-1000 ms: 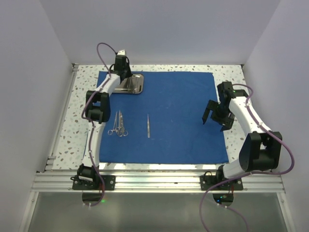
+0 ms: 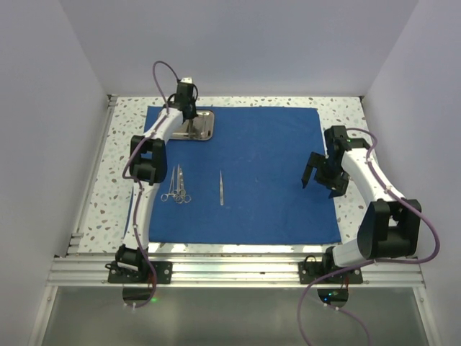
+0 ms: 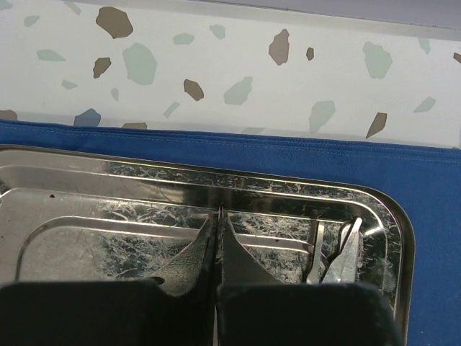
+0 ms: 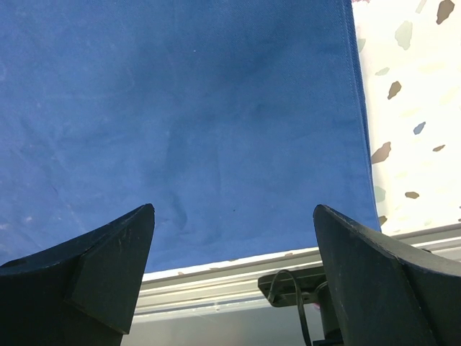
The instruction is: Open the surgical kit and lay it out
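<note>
The metal tray (image 2: pixel 213 128) lies at the far left of the blue cloth. Over it is my left gripper (image 2: pixel 192 119), pointing down. In the left wrist view the two fingers of this gripper are together, with nothing clear between their tips. To their right inside the tray (image 3: pixel 405 238) lie a slim metal instrument (image 3: pixel 315 252) and a wider bladed one (image 3: pixel 346 254), their lower ends hidden by the gripper. Ring-handled instruments (image 2: pixel 181 189) and a single slim instrument (image 2: pixel 222 189) rest on the cloth. My right gripper is open and empty above the cloth's right side.
The blue cloth (image 2: pixel 270 173) is bare from the slim instrument to the right gripper. Speckled tabletop (image 2: pixel 101 194) surrounds it. A metal rail (image 2: pixel 238 263) runs along the front edge, and walls rise at the back and sides.
Over the last second my left gripper has shifted slightly to the right above the tray. Its fingers closed beside the slim metal instrument and the bladed one in the tray and caught neither. The right arm and the instruments on the cloth look essentially unchanged.
</note>
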